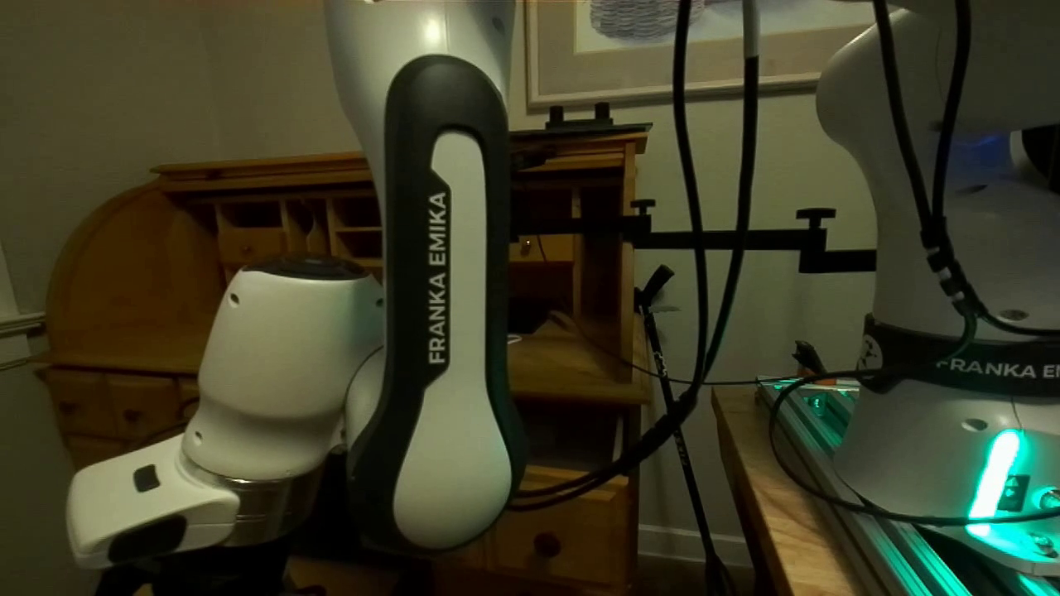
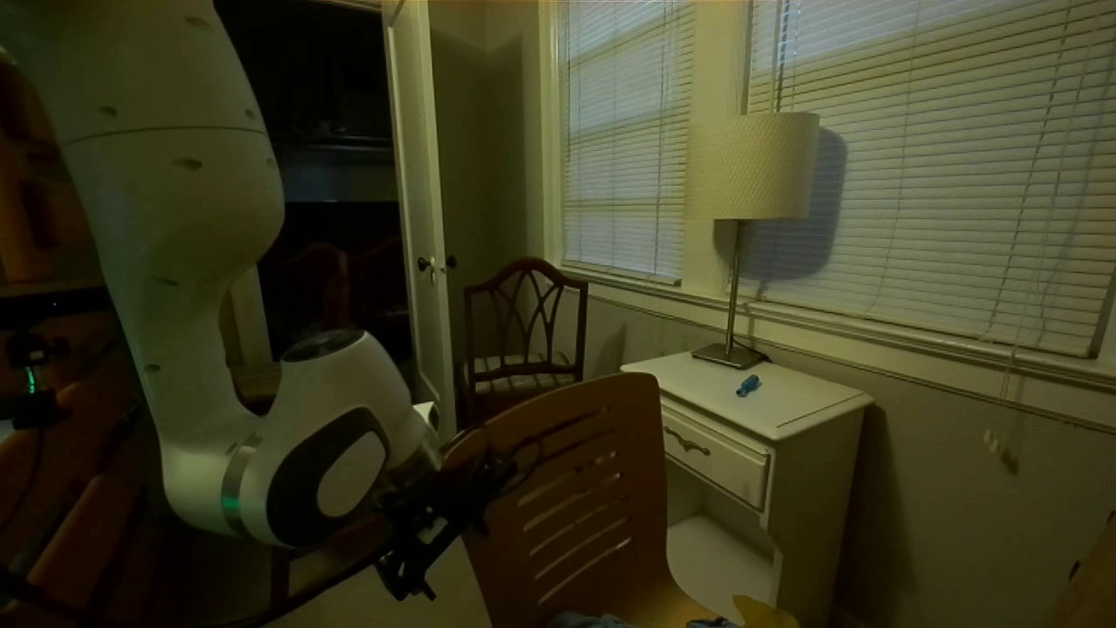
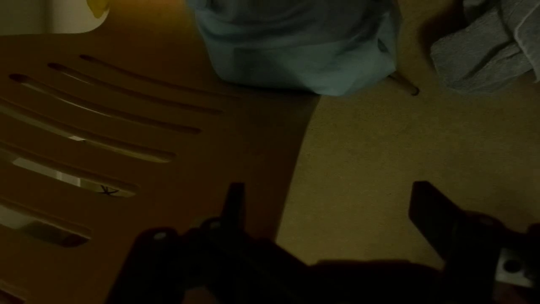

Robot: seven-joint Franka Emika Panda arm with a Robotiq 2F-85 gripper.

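In the wrist view my gripper is open, its two dark fingers wide apart with nothing between them. Below it are the edge of a wooden chair (image 3: 253,152) on the left and bare tan floor (image 3: 354,152) on the right. A light blue cloth (image 3: 303,66) rests at the chair's top end in this view, apart from my fingers. A grey cloth (image 3: 486,55) lies on the floor at the upper right. Exterior view 2 shows my gripper (image 2: 408,586) beside the slatted backrest of the chair (image 2: 617,460); exterior view 1 cuts it off at the bottom.
Beyond the chair stands a white nightstand (image 2: 816,403) with a lamp (image 2: 753,167) and a small blue object (image 2: 748,386) on top. Something yellow (image 2: 761,612) shows near the chair seat. A roll-top desk (image 1: 586,367) is behind the arm; cables (image 1: 686,397) hang beside it.
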